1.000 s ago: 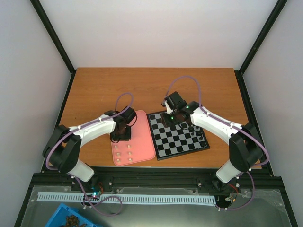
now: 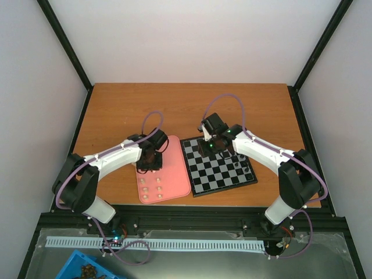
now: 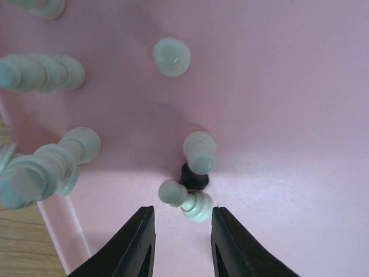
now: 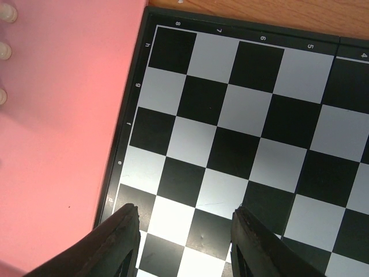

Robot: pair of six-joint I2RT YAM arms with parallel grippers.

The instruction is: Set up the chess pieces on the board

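White chess pieces, such as a tall one and a small one, stand on the pink tray; a small dark object sits between two of them. My left gripper is over the tray, fingers apart and empty, just short of the small piece in the left wrist view. The checkered board lies right of the tray, with several pieces at its right side in the top view. My right gripper hangs above the board, open and empty, over bare squares.
Wooden table is clear behind the tray and board. A blue bin with brown pieces sits below the table's front edge at left.
My left gripper has shifted very slightly over the tray. The right arm has moved very little, and the board looks the same.
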